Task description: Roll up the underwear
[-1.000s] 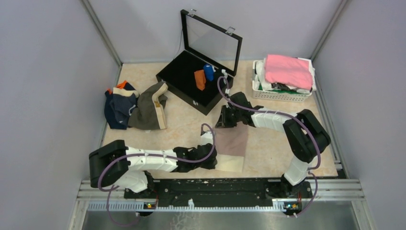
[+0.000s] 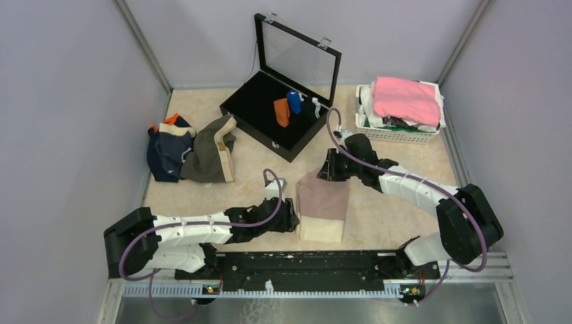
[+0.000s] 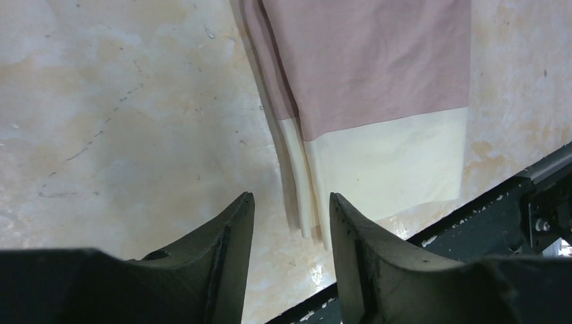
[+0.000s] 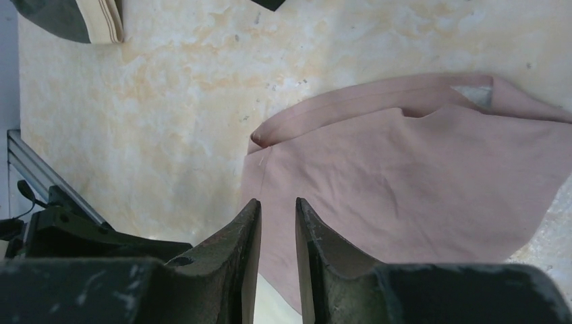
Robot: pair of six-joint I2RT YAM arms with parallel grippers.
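Note:
The mauve underwear with a cream band lies flat and folded on the table, its band toward the front edge. Along its left side, the left wrist view shows two layers with a narrow gap between them. My left gripper is part open beside that lower left edge, nothing between its fingers. Over the underwear's far end, my right gripper stands open and empty. In the right wrist view the underwear spreads below the fingers, with a folded strip along its far edge.
An open black case at the back holds an orange and a blue roll. Dark and grey garments lie at the left. A white basket with folded clothes stands at the back right. Bare table shows left of the underwear.
My left gripper has moved left, off the underwear's lower left edge, and its fingers have parted. My right gripper has shifted right along the far end. The underwear looks unmoved.

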